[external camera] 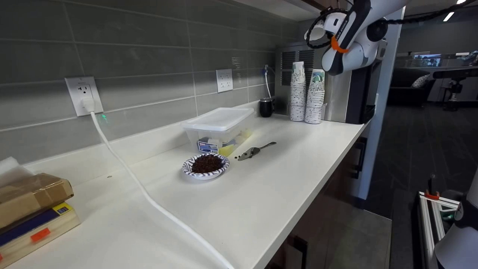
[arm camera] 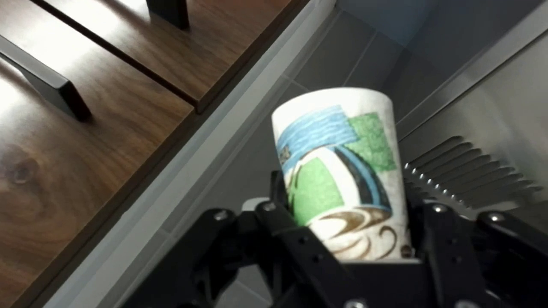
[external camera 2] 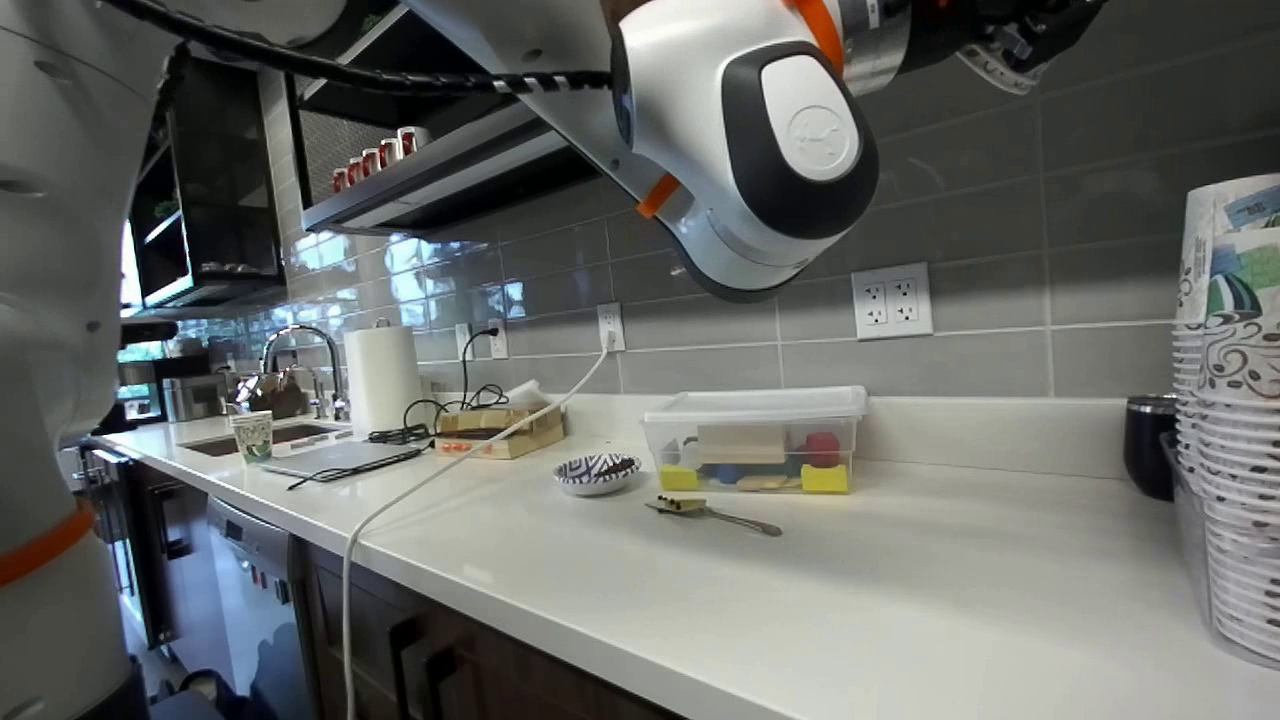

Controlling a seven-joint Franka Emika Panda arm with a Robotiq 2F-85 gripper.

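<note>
My gripper is shut on a paper cup [arm camera: 341,159] with a blue, green and brown print, one finger on each side of it. In exterior view 1 the same cup [external camera: 316,32] shows white beneath the arm's wrist, high above the counter. Only a small part of the cup [external camera 2: 999,68] peeks out below the dark gripper [external camera 2: 1032,42] in exterior view 2. Two tall stacks of similar cups, a left stack [external camera: 297,92] and a right stack [external camera: 315,96], stand on the counter below. Whether the held cup contains anything cannot be seen.
A patterned bowl [external camera: 206,166] of dark bits, a cake server [external camera: 255,151] and a lidded clear bin [external camera: 219,127] sit on the counter [external camera: 269,192]. A black tumbler [external camera: 266,107] stands at the back. The white cable [external camera: 148,195] crosses the near left. Open counter lies at the front.
</note>
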